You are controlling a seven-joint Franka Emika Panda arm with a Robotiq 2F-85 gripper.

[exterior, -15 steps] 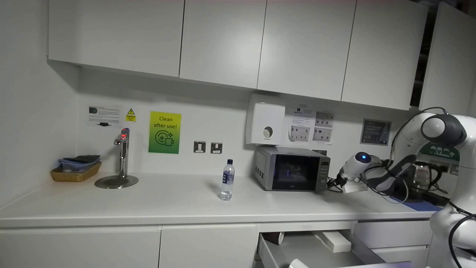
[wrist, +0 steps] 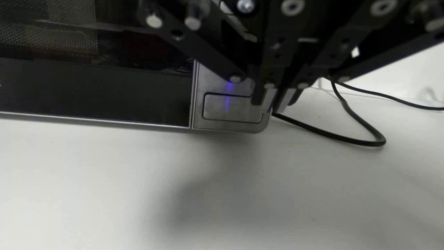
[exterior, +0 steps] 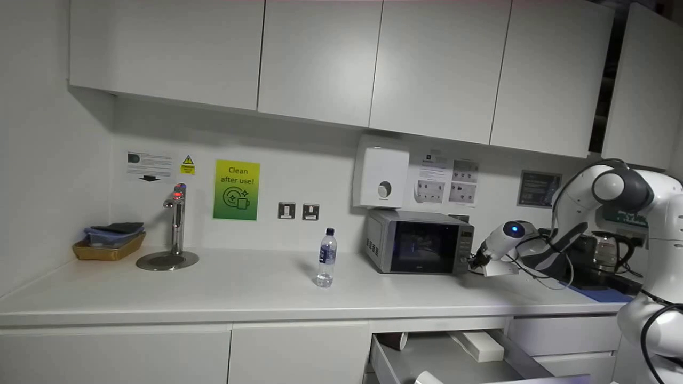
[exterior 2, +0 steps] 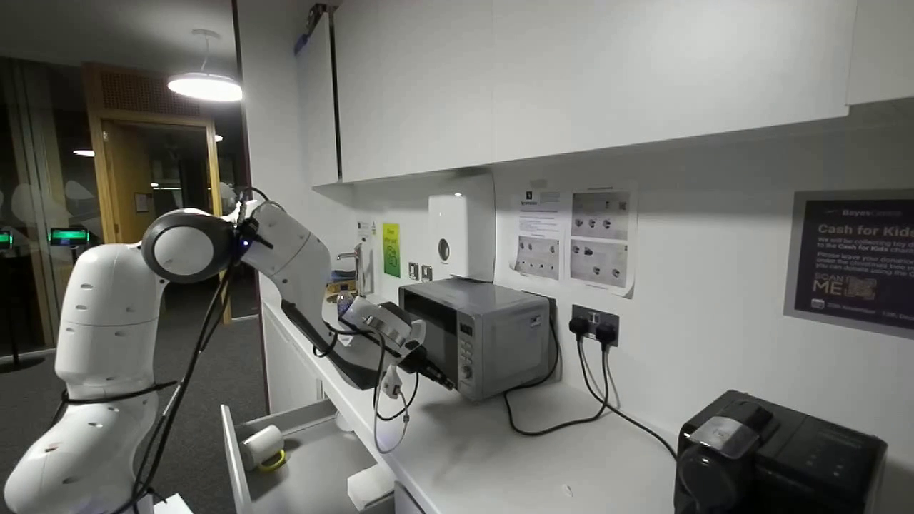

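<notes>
A silver microwave (exterior: pixel 422 243) with a dark glass door stands against the wall, its door closed. In exterior view 1 my gripper (exterior: pixel 475 261) is at the lower right of its front. Exterior view 2 has the gripper (exterior 2: pixel 450 385) pointing at the lower control panel (exterior 2: pixel 466 347). In the wrist view, the fingertips of my gripper overlap the panel's right edge, beside the wide rectangular button (wrist: pixel 227 109). They stand close together with nothing visible held; whether they touch the microwave cannot be told.
A black cable (wrist: pixel 358 143) loops on the counter right of the microwave. A water bottle (exterior: pixel 326 259) stands to its left. Below, an open drawer (exterior: pixel 442 361) holds cups and a white box (exterior: pixel 481 345). A coffee machine (exterior 2: pixel 771 454) is farther right. Counter in front of the microwave is clear.
The arm and gripper have moved slightly left, closer to the microwave's lower right front. Microwave, bottle and drawer look unchanged.
</notes>
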